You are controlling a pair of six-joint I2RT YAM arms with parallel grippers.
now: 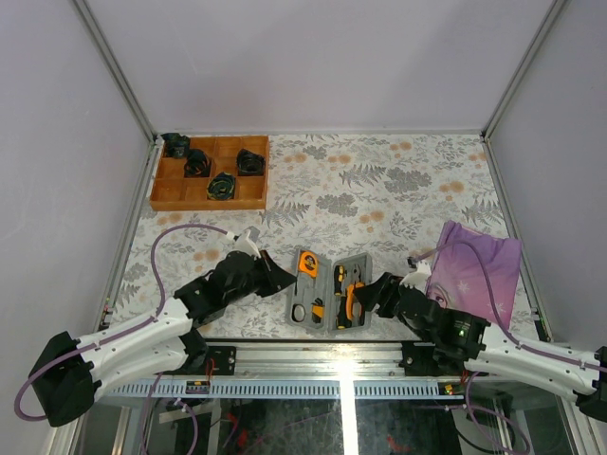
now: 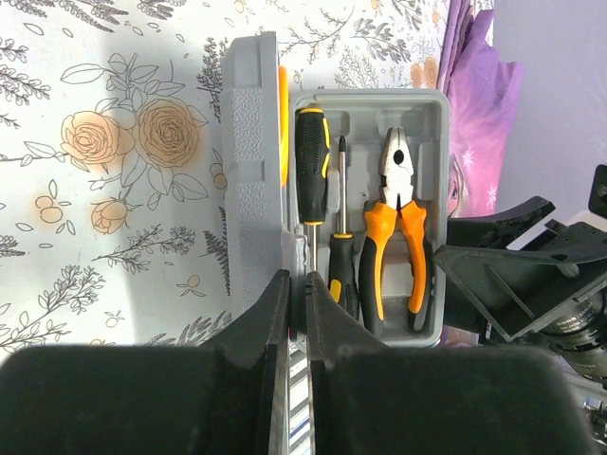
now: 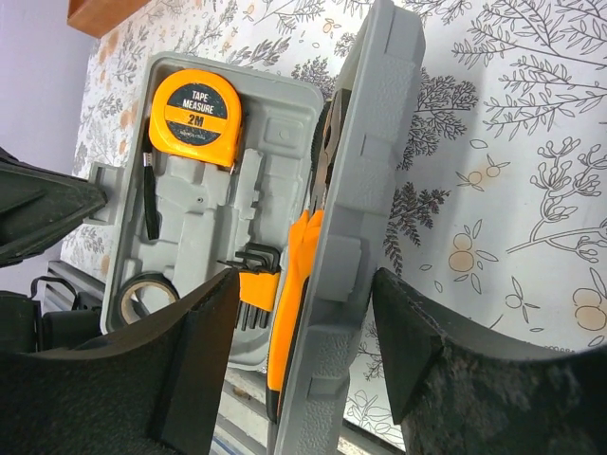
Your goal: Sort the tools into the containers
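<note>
The grey tool case (image 1: 332, 296) lies opened out at the front centre, holding a tape measure (image 3: 194, 117), electrical tape, screwdrivers (image 2: 310, 166) and orange-handled pliers (image 2: 414, 256). My left gripper is shut on the case's left half at its edge. My right gripper is at the right half's outer wall, part open around it; whether it touches is unclear. In the right wrist view that half stands tilted, partly hiding the pliers.
An orange compartment tray (image 1: 209, 200) with dark bundles stands at the back left. A purple bag (image 1: 474, 270) lies at the right. The back centre and right are clear.
</note>
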